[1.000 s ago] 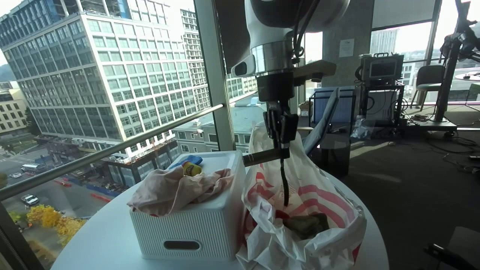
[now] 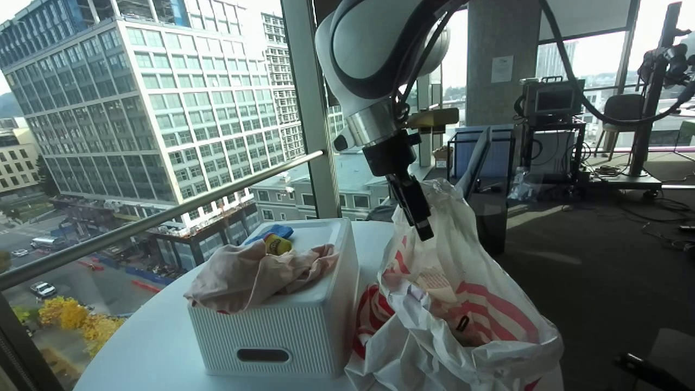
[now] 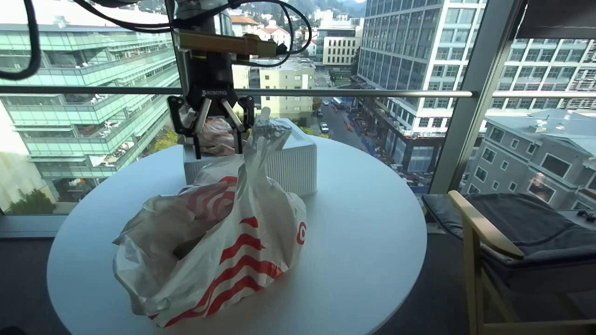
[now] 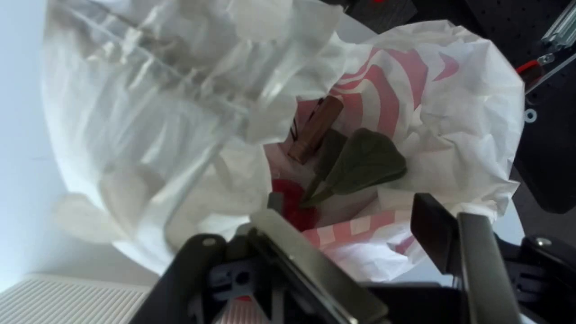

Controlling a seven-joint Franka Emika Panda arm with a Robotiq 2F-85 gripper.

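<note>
Above the mouth of the white plastic bag with red stripes, my gripper stands with its fingers apart and nothing held between them. Exterior view 1 shows the tilted gripper close against the bag's raised far side; contact there is hard to tell. Inside the bag, the wrist view shows a brown cylinder with a thin dark cord beside it. Next to it rest a dark green leaf-shaped item and something red, partly covered by my finger.
A white ribbed box stands beside the bag on the round white table. On its lid lie a pinkish cloth, a yellow item and a blue item. The table's right side in exterior view 2 is bare.
The brown cylinder, its cord hanging, was in my gripper one second ago; now it is out of the grip. The arm has lowered slightly and tilted, and the bag's shape has shifted.
</note>
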